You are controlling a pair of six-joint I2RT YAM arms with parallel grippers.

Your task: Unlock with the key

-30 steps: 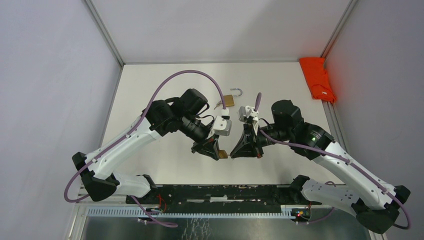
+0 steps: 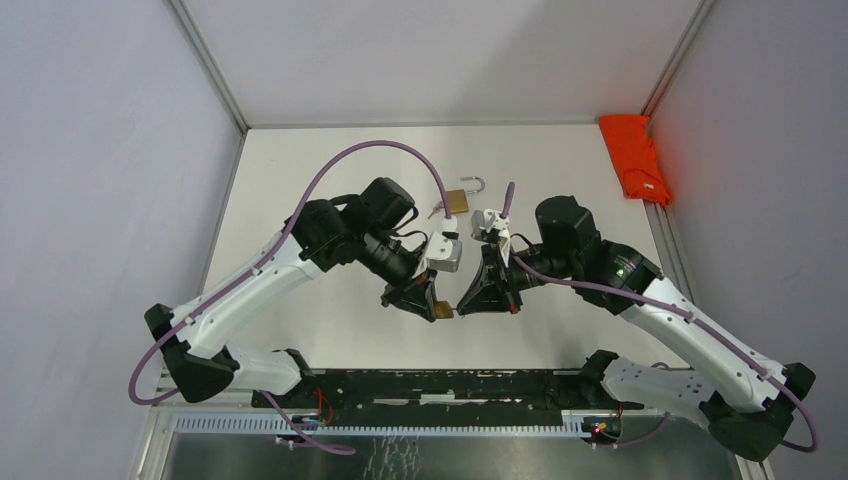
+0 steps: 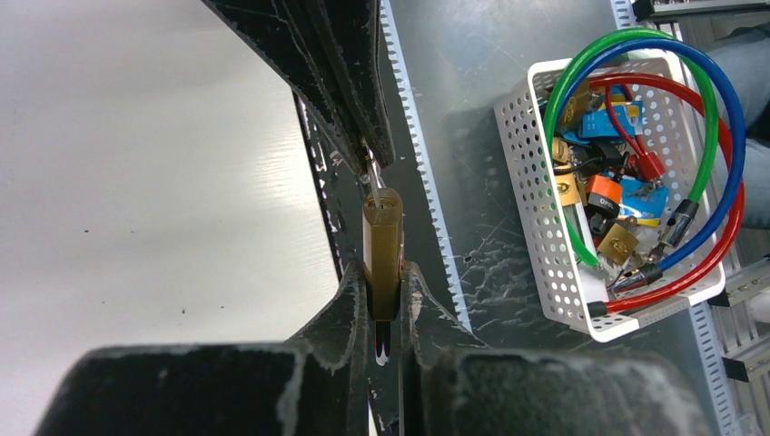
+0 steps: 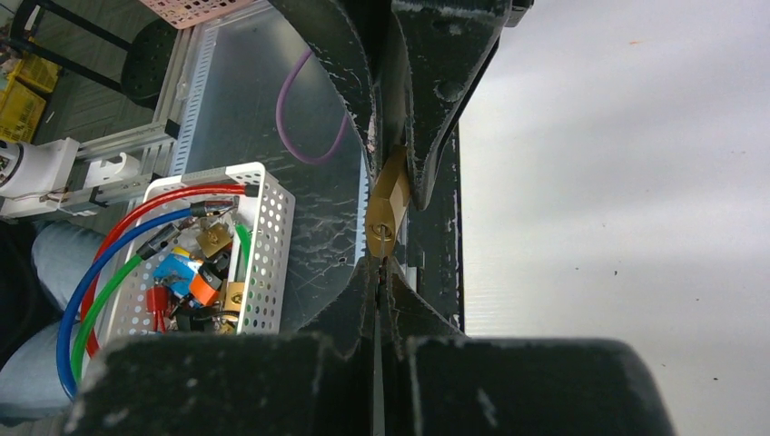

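Held above the table's front part, a brass padlock sits between the fingers of my left gripper, which is shut on its body. A bit of bright metal, likely the shackle, shows behind those fingers. From the other side my right gripper points at the padlock, its tips shut on a thin silver key. The key's blade meets the padlock's keyhole end; how deep it sits inside I cannot tell. In the top view both gripper tips nearly meet around the small brass body.
Behind the grippers, a second brass padlock lies on the white table with a U-shaped shackle and a key beside it. A red cloth lies back right. Off the front stands a white basket of locks.
My right arm has shifted slightly left, toward the padlock, narrowing the gap between the gripper tips a little. The left arm has stayed nearly still with the padlock in its grip.
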